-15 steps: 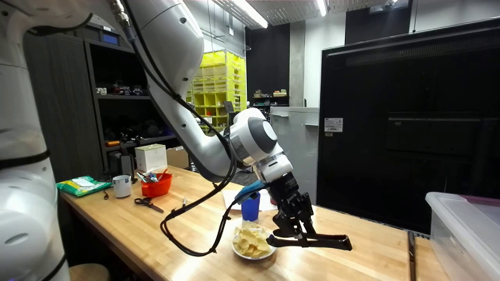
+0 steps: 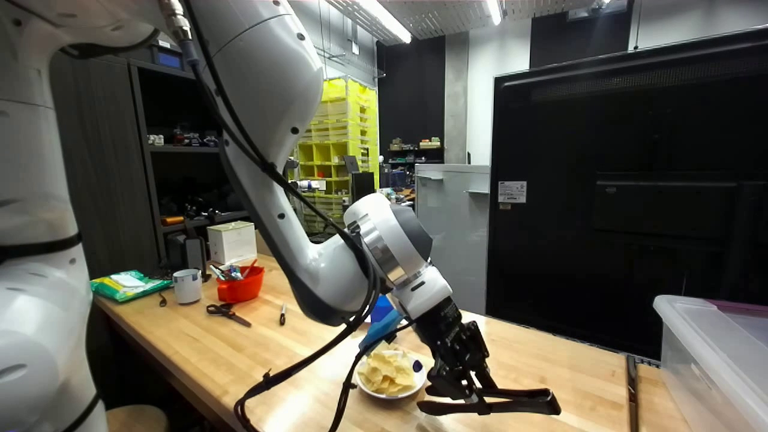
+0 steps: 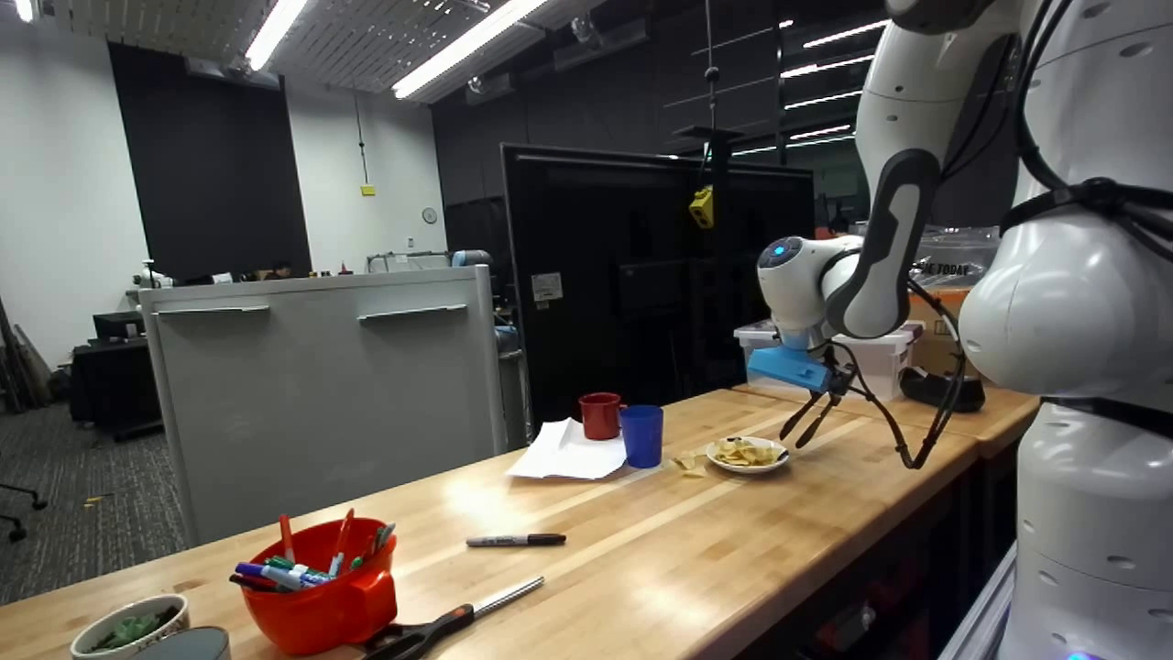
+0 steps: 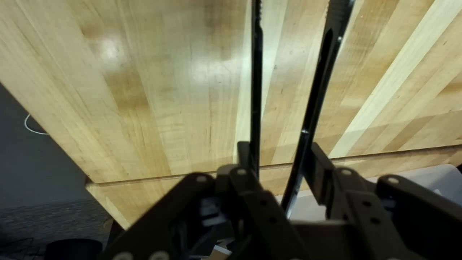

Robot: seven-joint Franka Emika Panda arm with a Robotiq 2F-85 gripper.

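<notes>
My gripper is shut on a pair of black tongs [image 4: 256,78], its fingers [image 4: 318,167] pressing from outside the two long arms. The tong arms stand apart with only tabletop visible between them; their far ends pass out of the wrist view at the top. In exterior view 1 the tongs [image 2: 515,402] slant low over the table, right of a white bowl [image 2: 389,395] of yellow chips [image 2: 387,371]. A dark mark shows at the bowl's right rim. From the other side, the tongs [image 3: 810,420] hang just beyond the bowl; whether they touch the table cannot be told.
Loose chips [image 3: 689,464] lie beside the bowl, near a blue cup [image 3: 642,435], a red mug [image 3: 600,416] and white paper [image 3: 566,453]. A clear plastic bin [image 2: 709,353] stands at the right. Marker [image 3: 517,540], scissors [image 3: 453,625] and red pen holder [image 3: 330,605] sit farther away.
The arm and gripper have come lower, taking the tongs down and slightly right in exterior view 1. The forearm now covers most of the blue cup and the paper. The chip bowl has stayed put.
</notes>
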